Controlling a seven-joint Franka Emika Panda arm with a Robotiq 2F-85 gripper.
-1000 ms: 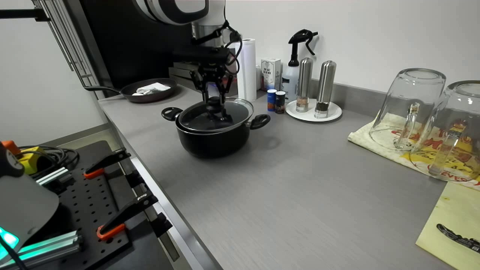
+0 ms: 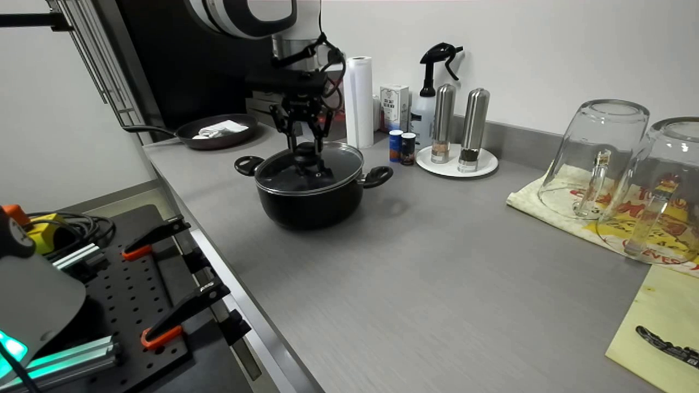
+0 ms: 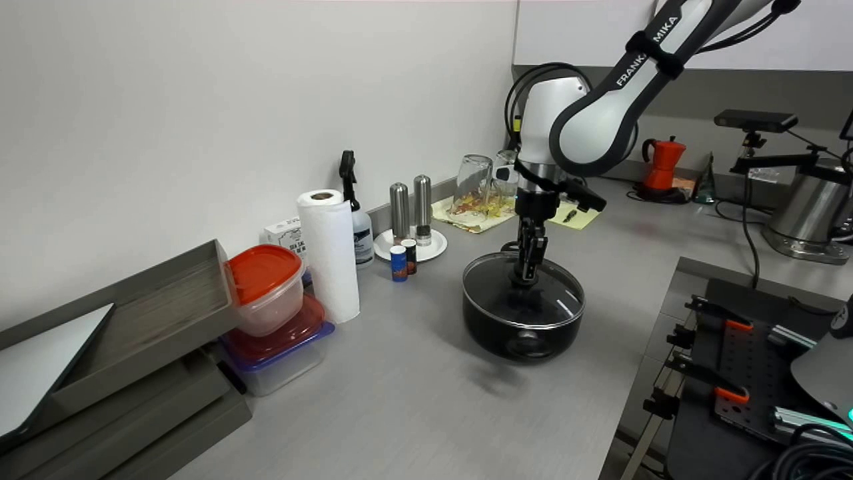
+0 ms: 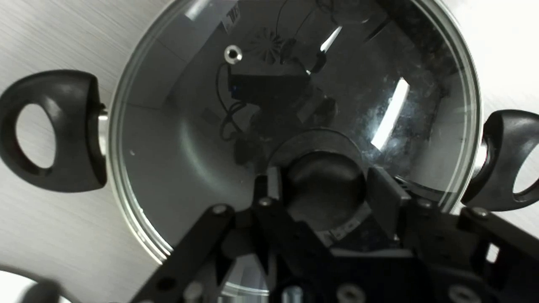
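Observation:
On the counter stands a black two-handled pot (image 2: 309, 208), covered by a glass lid (image 3: 496, 280) with a dark round knob (image 4: 323, 184). The lid's rim sits along the pot's rim all round as far as shows. My gripper points down over the lid, with one finger on each side of the knob. In the wrist view the fingers stand apart, wider than the knob, and a narrow gap shows beside the right one. Contact on the left side is hard to tell. The pot's handles (image 4: 55, 131) stick out at both sides.
Behind the pot are a paper towel roll (image 2: 359, 101), two small shakers (image 2: 407, 148), a spray bottle (image 2: 424, 108) and a white plate (image 2: 481, 168) with two steel mills. A frying pan (image 2: 226, 137) lies farther back. The counter in front is clear.
The lid has shifted slightly left with my gripper and now lies evenly on the pot, where before it sat off-centre. The gripper's fingers look wider apart around the knob. The pot has stayed put.

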